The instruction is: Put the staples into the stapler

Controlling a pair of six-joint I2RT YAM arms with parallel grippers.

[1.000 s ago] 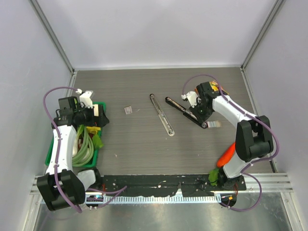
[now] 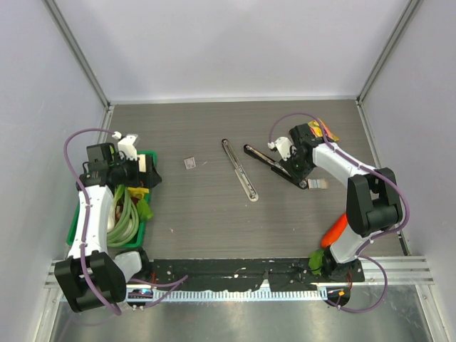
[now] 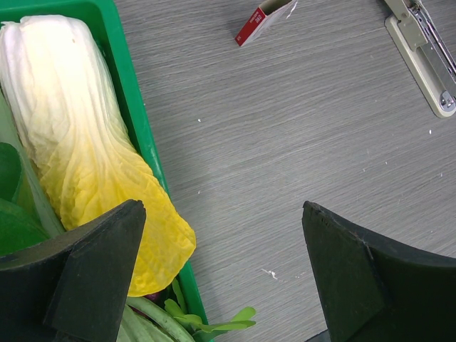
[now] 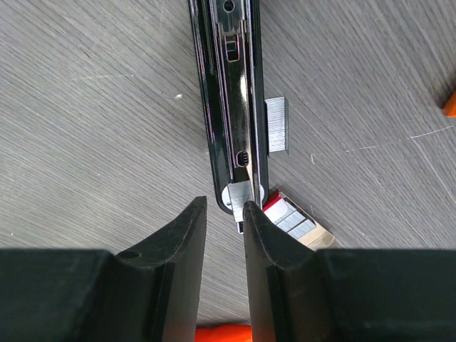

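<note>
A black stapler [image 2: 267, 160] lies opened out on the table; its near end is partly under my right gripper in the right wrist view. A short silver staple strip [image 4: 241, 194] sits at that end of the stapler [image 4: 229, 107], by the right-hand fingertip. The right fingers stand close together with a narrow gap; whether they grip the strip cannot be told. Another staple strip [image 4: 277, 125] lies against the stapler's side. The staple box [image 4: 299, 222], with strips showing, is just beside the tip. My left gripper is open and empty over the green basket's edge.
The green basket [image 3: 135, 100] at left holds cabbage and greens. A white stapler [image 2: 239, 169] lies mid-table, with a small box [image 2: 189, 162] left of it. A carrot [image 2: 334, 231] is at right, and a yellow packet [image 2: 329, 131] behind the right arm. The front middle is clear.
Over the last second my right arm has shifted very slightly to the left, and the black stapler's far end with it. The left arm has stayed still.
</note>
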